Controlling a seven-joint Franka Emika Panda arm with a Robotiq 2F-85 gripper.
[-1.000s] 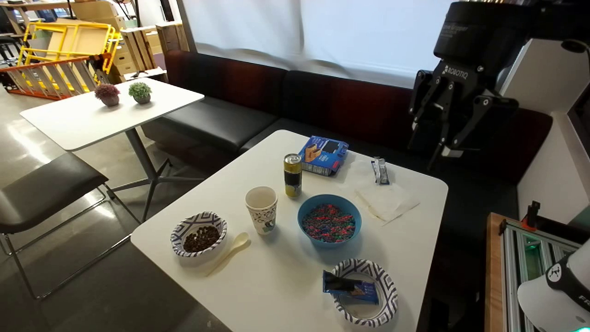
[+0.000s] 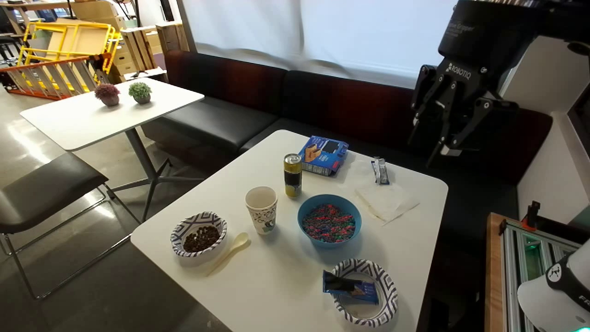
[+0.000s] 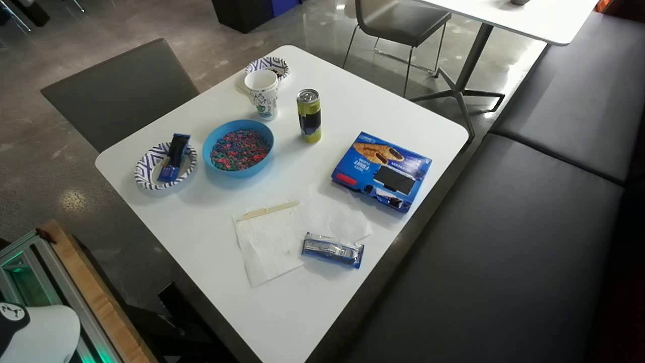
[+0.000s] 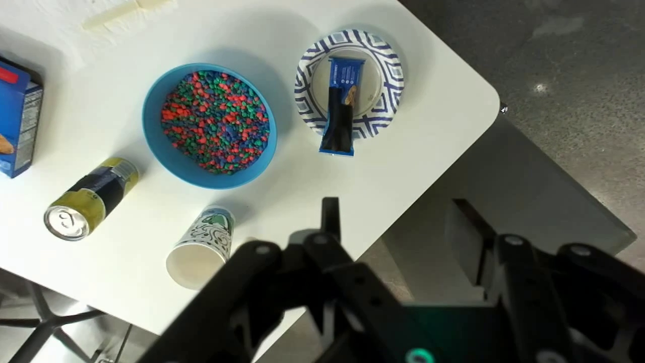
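Note:
High above the table in exterior view 1, my gripper hangs well clear of everything on it. Its fingers stand apart in the wrist view, with nothing between them. A blue-wrapped snack bar point(image 4: 343, 103) lies across a patterned paper bowl point(image 4: 390, 109), one end over the rim. Beside that is a blue bowl point(image 4: 148, 121) holding red, green and blue bits. A patterned paper cup point(image 2: 261, 210) and a yellow-and-black can point(image 2: 293, 176) stand upright nearby. At the far side of the table lies a blue snack box point(image 3: 384, 171).
Another silver-and-blue wrapper point(image 3: 332, 250) rests by napkins point(image 3: 266, 260) with a pale wooden utensil point(image 3: 269, 210). A second patterned bowl point(image 2: 221, 227) with brown bits and a pale cream spoon point(image 2: 229, 251) occupy one corner. A black bench point(image 3: 484, 272) borders the table.
My gripper has shifted and tilted very slightly in exterior view 1, its body a little to the right. The things on the table are unmoved.

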